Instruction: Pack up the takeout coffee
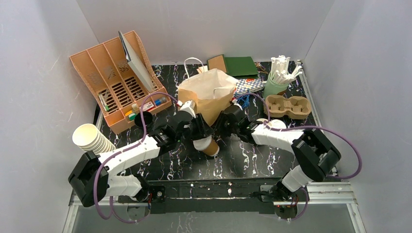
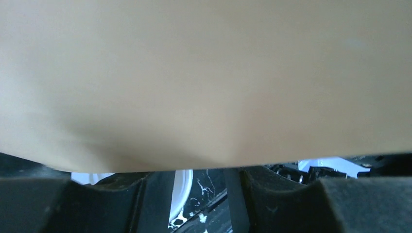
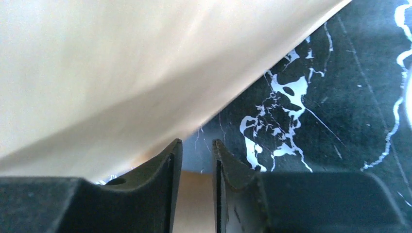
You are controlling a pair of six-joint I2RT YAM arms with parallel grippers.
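The kraft paper bag (image 1: 206, 99) stands upright at the centre with its mouth up. A lidded kraft coffee cup (image 1: 210, 148) lies tilted just in front of it. My left gripper (image 1: 204, 128) is at the bag's lower front, above the cup; in the left wrist view beige paper (image 2: 204, 82) fills most of the frame. It appears shut, what it grips hidden. My right gripper (image 1: 221, 124) is beside it at the bag's right, fingertips slightly apart, with paper (image 3: 155, 58) close over them and a kraft surface (image 3: 194, 199) below.
A peach organizer (image 1: 99, 73) is back left, stacked cups (image 1: 90, 141) at left. Cup carriers (image 1: 286, 106), a straw holder (image 1: 274, 87) and green folders (image 1: 240, 67) are behind and right. The front of the table is fairly clear.
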